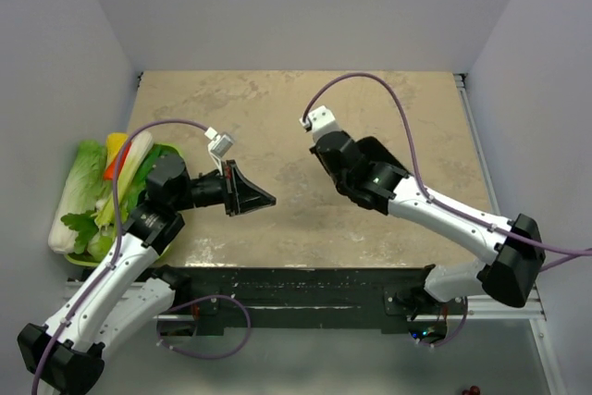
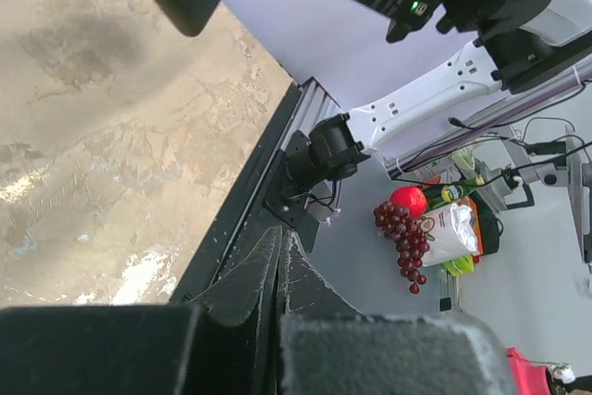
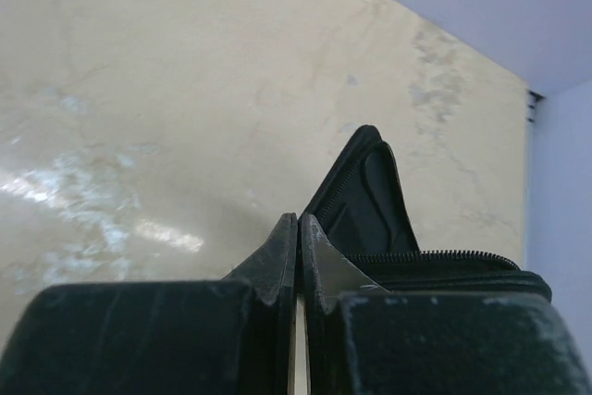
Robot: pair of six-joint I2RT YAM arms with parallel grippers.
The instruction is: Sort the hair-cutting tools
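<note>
A black case with a zipper along its edges [image 3: 370, 196] hangs from my right gripper, whose fingers are shut on it in the right wrist view. From above, only part of the black case [image 1: 377, 153] shows behind the right wrist, over the right half of the table; the right fingertips are hidden there. My left gripper [image 1: 272, 201] is shut over the table's left-middle, nothing visible between its fingers. No hair cutting tools show loose on the table.
The tabletop [image 1: 268, 117] is mostly bare around both arms. A green basket of vegetables [image 1: 176, 147] stands at the left edge, partly behind the left arm. In the left wrist view, grapes [image 2: 403, 238] and other groceries lie beyond the table's front edge.
</note>
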